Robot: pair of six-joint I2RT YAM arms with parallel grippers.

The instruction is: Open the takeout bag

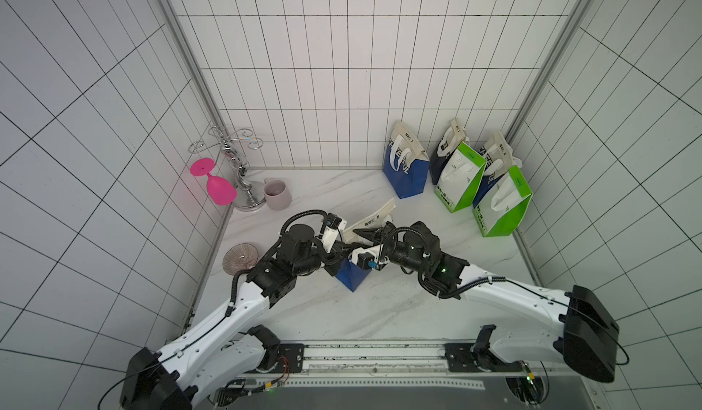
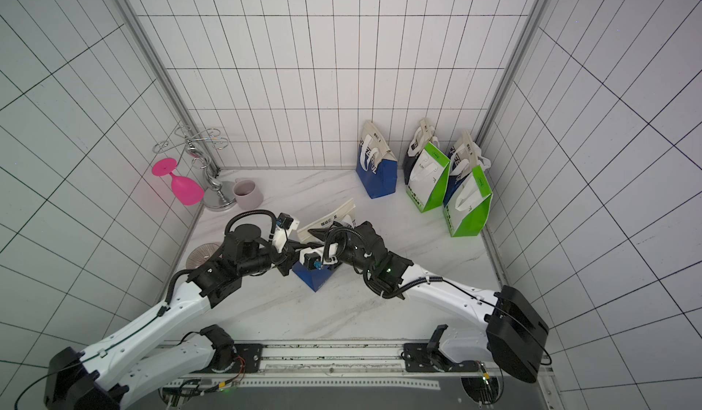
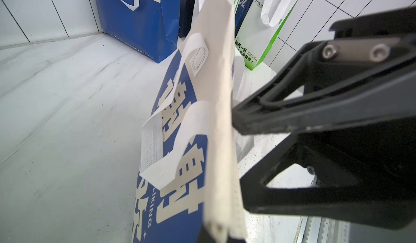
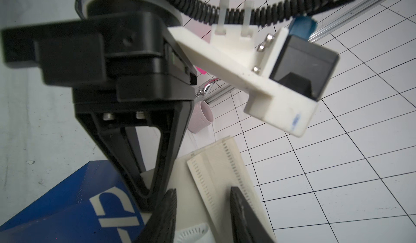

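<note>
The blue takeout bag point(image 1: 353, 277) with a beige top band and white handles stands mid-counter, largely covered by both arms in the top views. My left gripper is shut on the beige top edge at the near end; its tips point(image 3: 203, 236) barely show at the bottom of the left wrist view, one on each side of the thin edge. My right gripper is part open at the bag's other face. Its fingertips point(image 4: 169, 206) stand apart before the beige band in the right wrist view, and whether they touch it cannot be told.
Another blue bag point(image 1: 406, 169) stands behind, with green-and-white bags point(image 1: 460, 177) and more bags at the back right. A metal stand point(image 1: 251, 196), pink goblet point(image 1: 219, 188), mug point(image 1: 277, 195) and glass bowl point(image 1: 240, 258) are on the left. The front counter is clear.
</note>
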